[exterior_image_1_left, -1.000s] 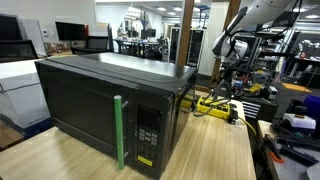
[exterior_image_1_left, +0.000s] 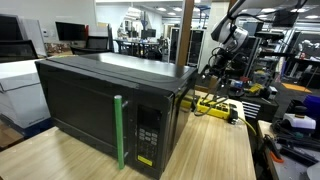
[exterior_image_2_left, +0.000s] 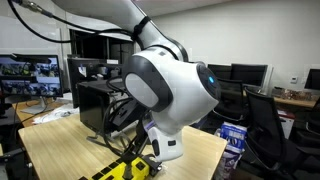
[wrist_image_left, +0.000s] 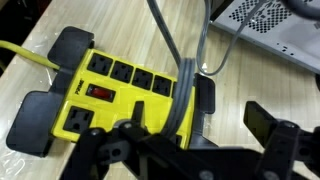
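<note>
A yellow power strip (wrist_image_left: 115, 85) with black end caps, several outlets and a red switch lies on the wooden table. Over it in the wrist view is my gripper, its two dark fingers wide apart. A thick grey cord (wrist_image_left: 181, 100) rises from the strip's right part and passes through the space between the fingers; no grip on it shows. In exterior view 1 the strip (exterior_image_1_left: 215, 106) sits beyond the microwave, below my gripper. Exterior view 2 shows the strip (exterior_image_2_left: 112, 174) at the bottom edge, partly hidden by the arm.
The black microwave (exterior_image_1_left: 110, 100) fills the left of exterior view 1, a green strip on its front. Loose cables (wrist_image_left: 206, 40) run near the gripper, by the microwave's grey vented panel (wrist_image_left: 262, 28). Table (exterior_image_1_left: 215, 150) right of the microwave is clear in front of the power strip.
Over the last second the arm has shifted slightly left and up in exterior view 1. The power strip and microwave have stayed put.
</note>
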